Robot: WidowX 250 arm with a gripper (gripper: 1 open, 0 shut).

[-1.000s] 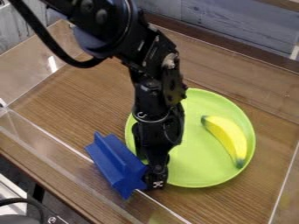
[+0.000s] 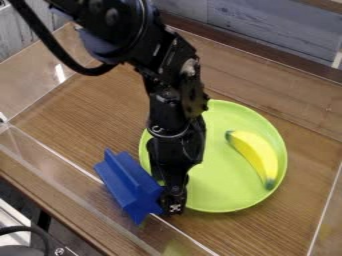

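Note:
My black gripper (image 2: 174, 195) reaches down over the left edge of a lime-green plate (image 2: 227, 198), its lower end beside a blue plastic object (image 2: 127, 185) that lies at the plate's left. The gripper is open; its fingertips are dark and partly hidden, so what lies between them is hard to make out. A yellow banana (image 2: 254, 152) rests on the right part of the plate.
The wooden table (image 2: 87, 110) is bare to the upper left and behind the plate. Clear low walls edge it at the front left and right. A grey plank wall (image 2: 267, 35) stands at the back.
The gripper and arm have shifted very slightly to the left, and the plate, banana and blue object have moved slightly left with them.

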